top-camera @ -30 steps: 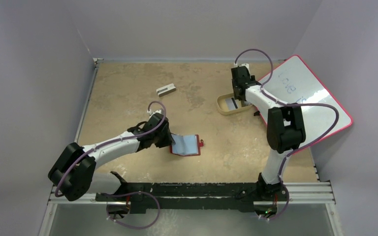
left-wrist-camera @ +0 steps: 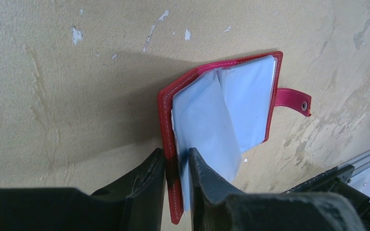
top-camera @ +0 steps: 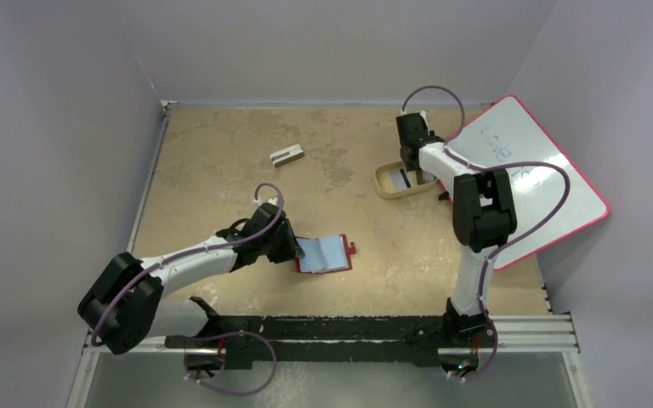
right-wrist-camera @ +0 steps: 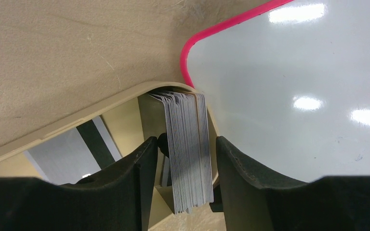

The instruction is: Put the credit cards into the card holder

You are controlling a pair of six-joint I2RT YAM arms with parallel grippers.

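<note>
The card holder (top-camera: 323, 254), red with pale blue-white sleeves, lies unfolded on the table. My left gripper straddles its near edge, fingers parted. The red border (left-wrist-camera: 166, 115) and part of a sleeve (left-wrist-camera: 204, 125) lie between them; one finger is close against the border. A thick stack of cards (right-wrist-camera: 188, 149) stands on edge at one end of a tan tray (right-wrist-camera: 89, 111). My right gripper is open around that stack, one finger on either side, with gaps visible. From above, the right arm mostly hides the stack.
Inside the tray lies a flat grey card (right-wrist-camera: 65, 155) with a dark stripe. A white board (top-camera: 544, 170) with a red rim borders the tray on the right. Farther back sits a small white object (top-camera: 286, 155). Table between holder and tray is clear.
Over the last second the left gripper and holder have shifted slightly toward the front, the holder also a little right. The right arm has shifted slightly left; the tray has stayed put.
</note>
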